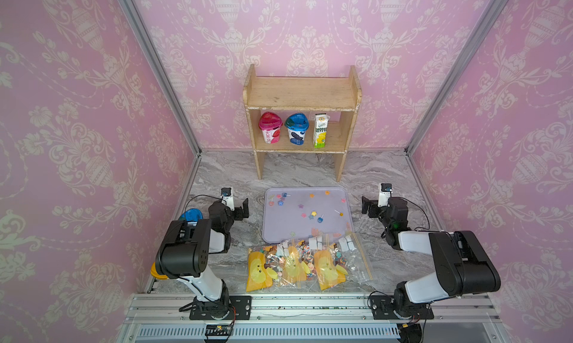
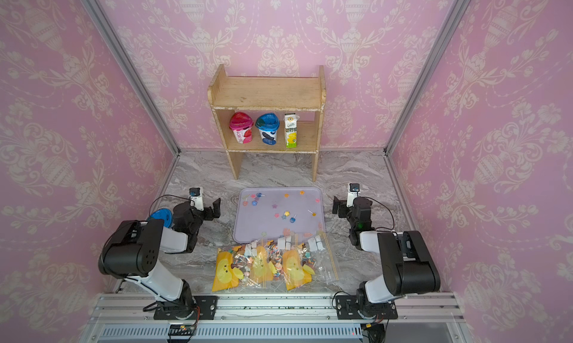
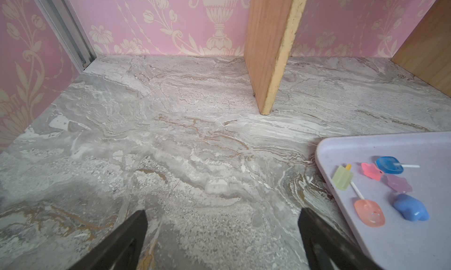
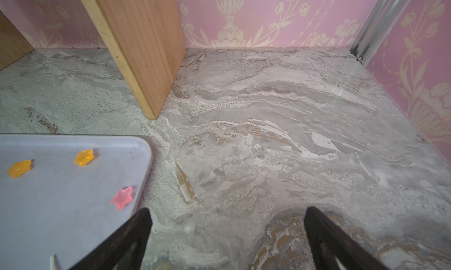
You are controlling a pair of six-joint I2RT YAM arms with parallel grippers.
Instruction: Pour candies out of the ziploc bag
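Candies in small colourful shapes, among them a yellow star (image 1: 314, 214) and a blue piece (image 3: 410, 207), lie scattered over the pale lilac tray (image 1: 280, 230). In front of the tray, clear ziploc bags with white tabs and yellow cartoon-faced packs (image 1: 257, 272) lie overlapping in a row; several candies show through the plastic. Which bag ends where is hard to tell. To the tray's left, my left gripper (image 1: 246, 208) is open and empty. Over bare table on its right, my right gripper (image 1: 365, 205) stands open too, touching nothing.
Behind the tray stands a wooden shelf (image 1: 304, 92) holding a pink-lidded tub (image 1: 270, 128), a blue-lidded tub (image 1: 296, 129) and a drink carton (image 1: 320, 131). A blue item (image 2: 161, 215) sits behind the left arm. Bare marble lies on both sides of the tray.
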